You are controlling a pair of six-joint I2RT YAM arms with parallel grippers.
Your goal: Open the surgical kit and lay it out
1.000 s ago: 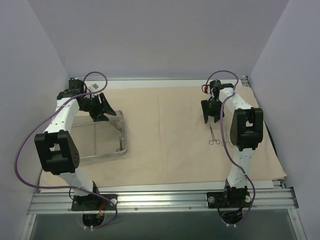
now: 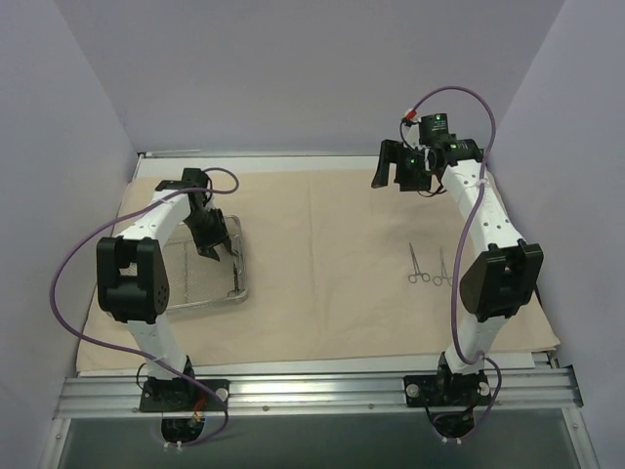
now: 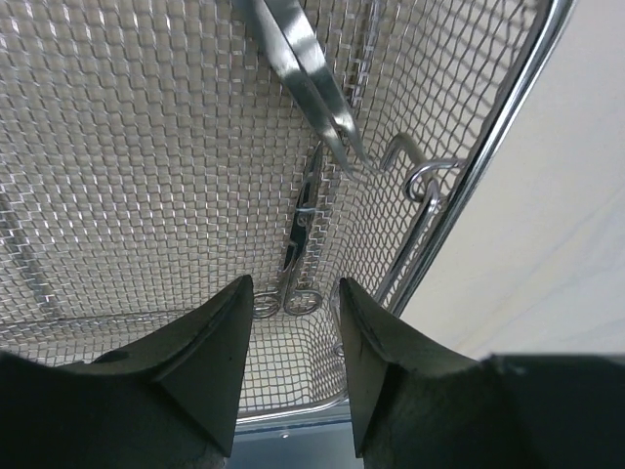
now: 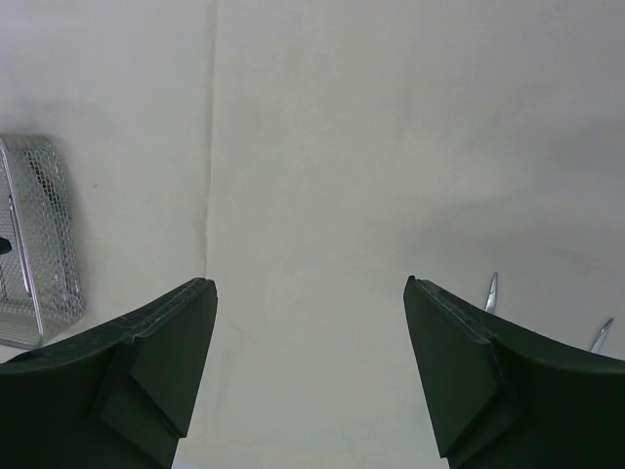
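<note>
The wire mesh basket (image 2: 245, 280) stands at the left of the table, tweezers (image 3: 306, 73) and a pair of scissors (image 3: 302, 301) inside it. The basket's folded wire handle (image 3: 422, 210) rests along its side wall. Over the basket, my left gripper points down, fingers parted; the scissors' handle loops show between and below them. On the cloth at right lie two scissor-like instruments (image 2: 417, 266), side by side. My right gripper is part open with only bare cloth in its gap, above and behind those two instruments.
The beige cloth (image 2: 293, 254) is clear between the basket and the laid-out instruments. Walls enclose the table at both sides and the back. Purple cables (image 2: 483, 161) arch over both arms.
My left gripper has come down and moved right and nearer within the basket. My right gripper has risen away from the two instruments on the cloth, toward the left and back.
</note>
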